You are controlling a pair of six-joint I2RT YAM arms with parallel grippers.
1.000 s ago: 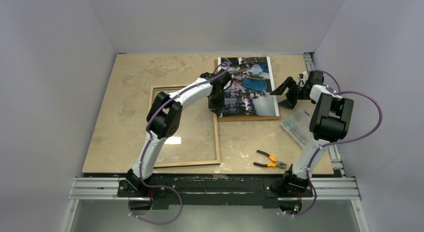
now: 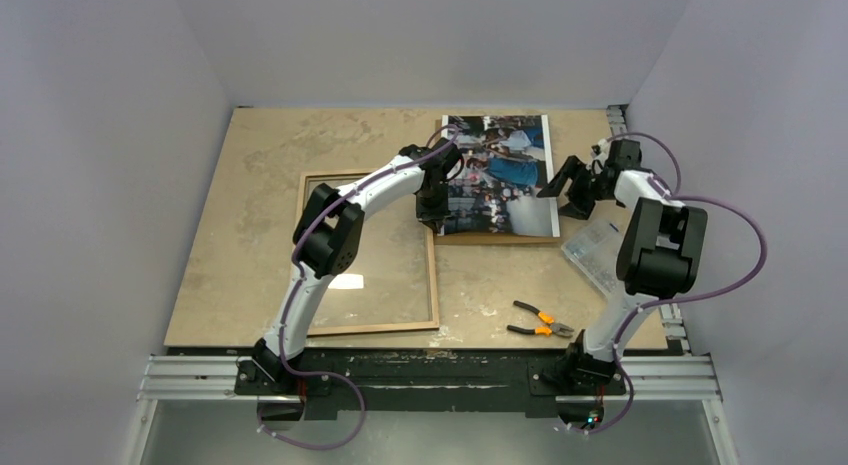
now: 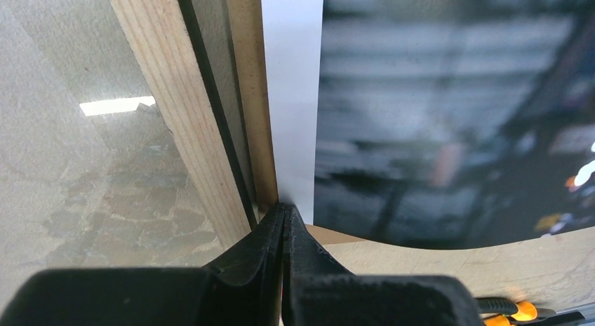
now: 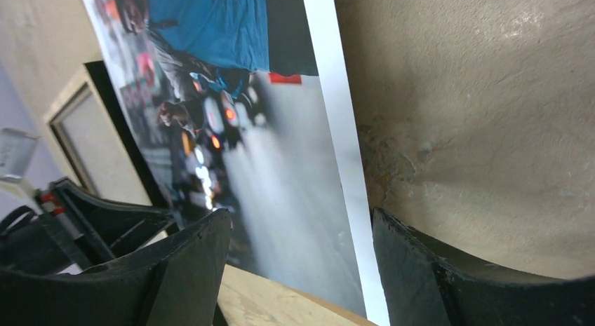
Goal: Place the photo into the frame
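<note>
The photo point(image 2: 500, 175) lies on a wooden board point(image 2: 500, 240) at the back right, white margins along both sides. The frame point(image 2: 433, 295) with its clear pane lies to the left, beside it. My left gripper is shut, its tips at the photo's front left corner, against the white margin point(image 3: 291, 109). My right gripper stands open at the photo's right edge, its white margin point(image 4: 337, 116) between the spread fingers. The left arm covers part of the frame in the top view.
Pliers point(image 2: 540, 325) lie at the front right, and a clear plastic case point(image 2: 590, 255) sits below the right gripper. The table's left side and back left are clear.
The photo has shifted slightly right, and its tilt differs a little from a second ago. The right gripper has moved slightly; the left stays put.
</note>
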